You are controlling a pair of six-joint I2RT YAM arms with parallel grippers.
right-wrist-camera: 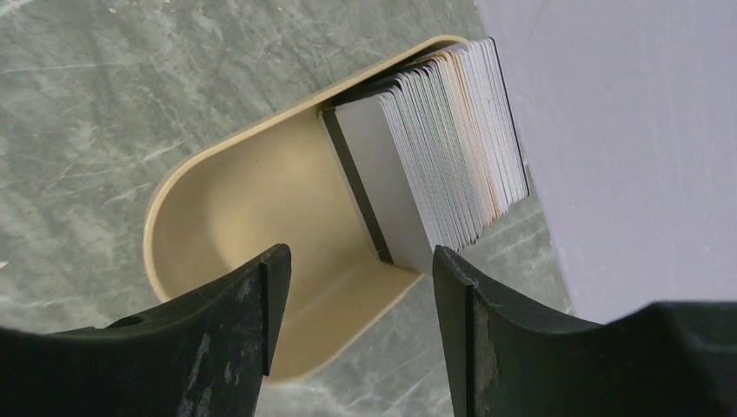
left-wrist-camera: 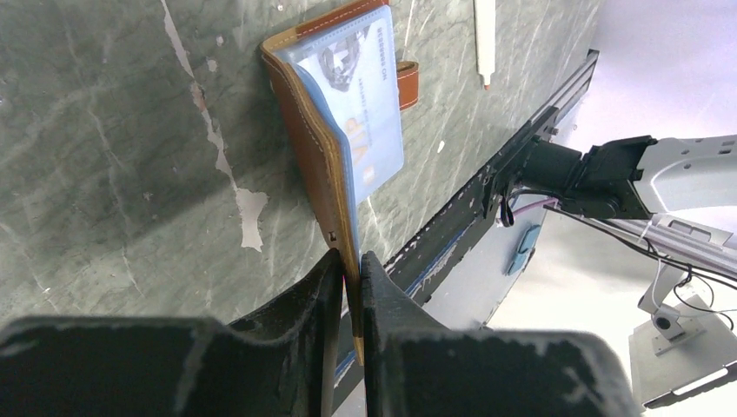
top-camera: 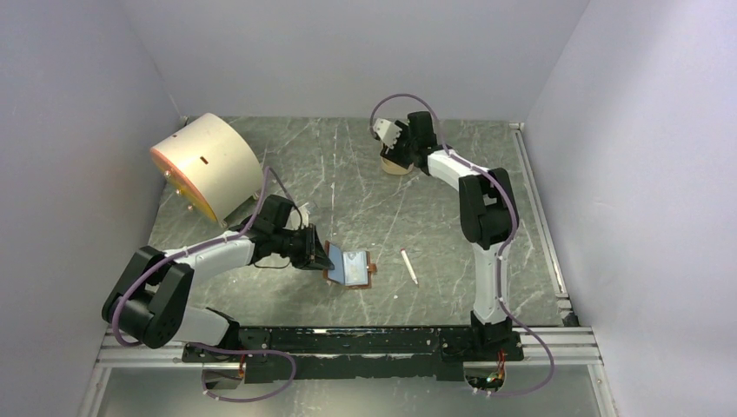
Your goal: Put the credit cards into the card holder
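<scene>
The brown card holder [top-camera: 355,268] lies spread on the marble table, its clear sleeves [left-wrist-camera: 356,104] showing. My left gripper is shut on its raised cover edge. At the back of the table, my right gripper is open over a beige oval tray [right-wrist-camera: 235,208] holding a tightly packed row of cards [right-wrist-camera: 426,148] at one end, with nothing between its fingers.
A cream cylinder [top-camera: 200,165] with an orange rim stands at the back left. A white marker [top-camera: 408,266] lies right of the holder. Walls bound the table at the back and sides; the middle is clear.
</scene>
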